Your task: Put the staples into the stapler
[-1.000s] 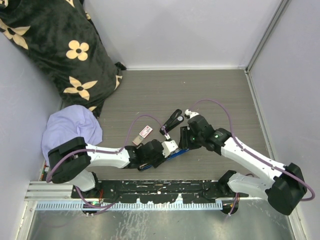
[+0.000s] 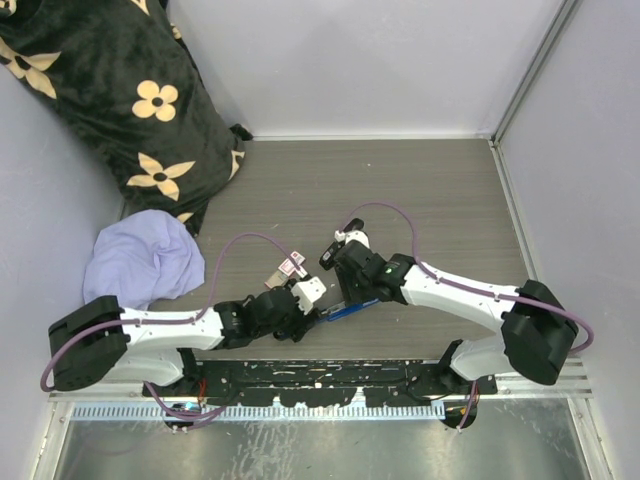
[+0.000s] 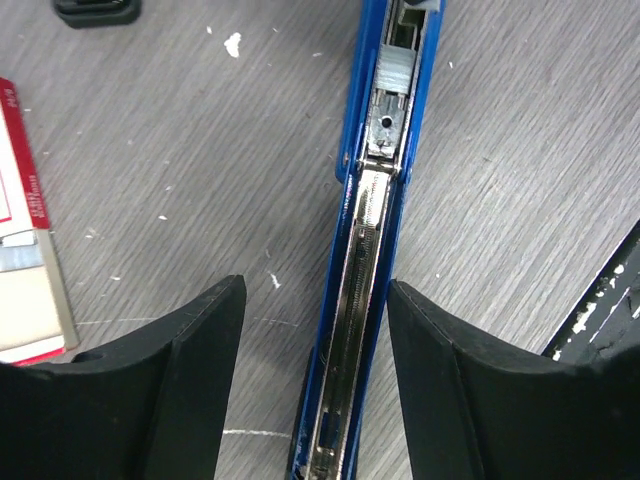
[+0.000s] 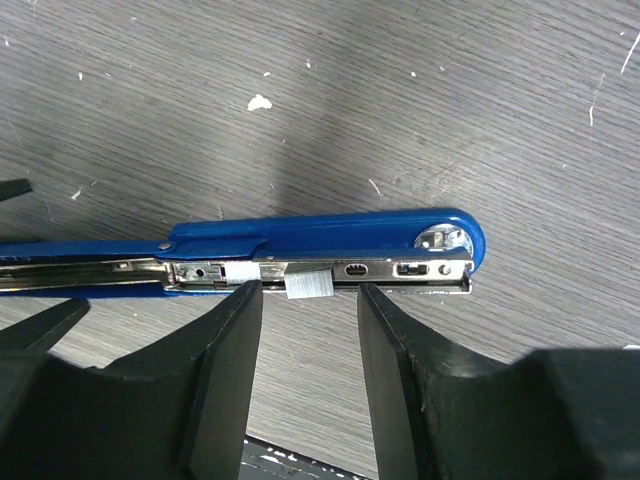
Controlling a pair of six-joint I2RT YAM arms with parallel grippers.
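Note:
The blue stapler point(image 2: 348, 310) lies opened out flat on the table, its metal channel facing up. In the left wrist view, the stapler's channel point(image 3: 358, 270) runs between the parted fingers of my left gripper, closer to the right-hand finger. My right gripper is open over the other part of the stapler point(image 4: 340, 228). A small silver-grey block point(image 4: 310, 283), apparently staples, sits at the channel between those fingers, with gaps on both sides. Another pale grey piece point(image 4: 241, 272) lies in the channel just left of it.
A red and white box point(image 2: 291, 264) lies behind my left gripper. Behind the right gripper is a black object point(image 2: 329, 256), partly covered. A lilac cloth point(image 2: 145, 258) and a dark flowered cushion point(image 2: 150, 130) occupy the left side. The back and right of the table are clear.
Both arms have shifted to the left. My right gripper has come further over the stapler, hiding more of it and the black object; the left gripper has slid toward the stapler's left end.

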